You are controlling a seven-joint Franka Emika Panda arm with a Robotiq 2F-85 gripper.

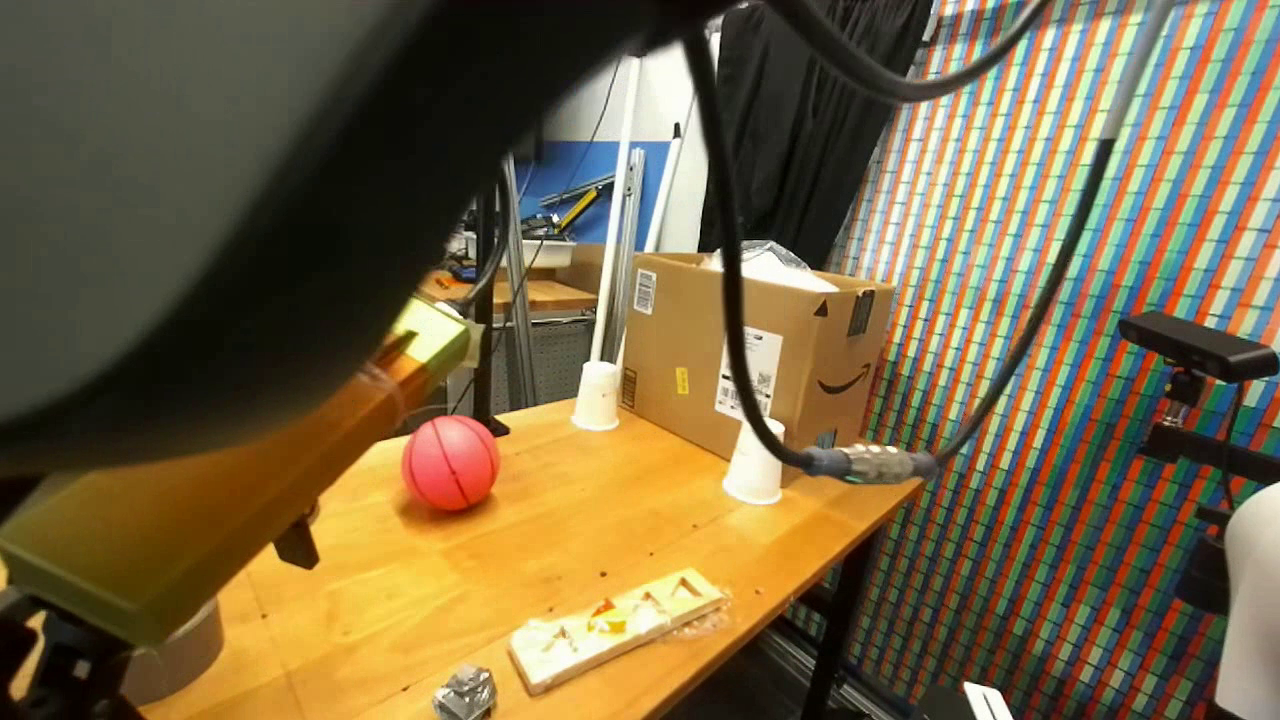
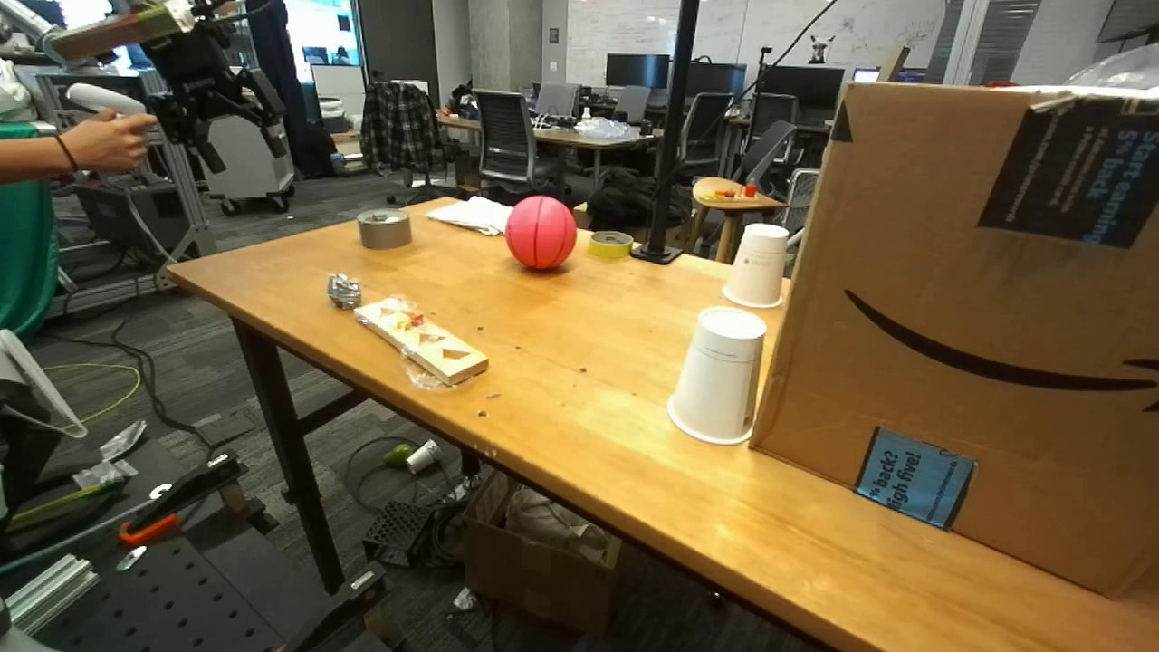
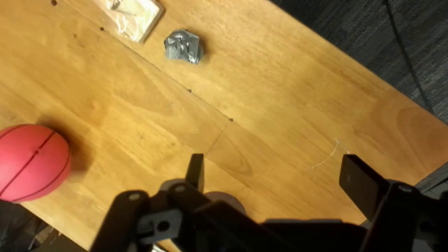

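Observation:
In the wrist view my gripper is open above the wooden table, its two black fingers wide apart and bare wood and part of a tape roll visible between them. Exterior view 2 has the same gripper [image 2: 244, 141] raised at the upper left, where a person's hand [image 2: 114, 141] grasps a white handle beside it. A red ball [image 2: 540, 233] rests on the table, left of the fingers in the wrist view. The crumpled silver lump [image 3: 183, 46] lies ahead of the fingers, close to a pale wooden board [image 2: 424, 341] with triangular cutouts.
A grey tape roll [image 2: 385, 229], white cloth [image 2: 474, 214] and yellow tape roll [image 2: 610, 244] sit toward the table's far side. Two upside-down white cups [image 2: 717, 375] stand near a large cardboard box [image 2: 978, 261]. A black post [image 2: 670, 130] rises behind the ball.

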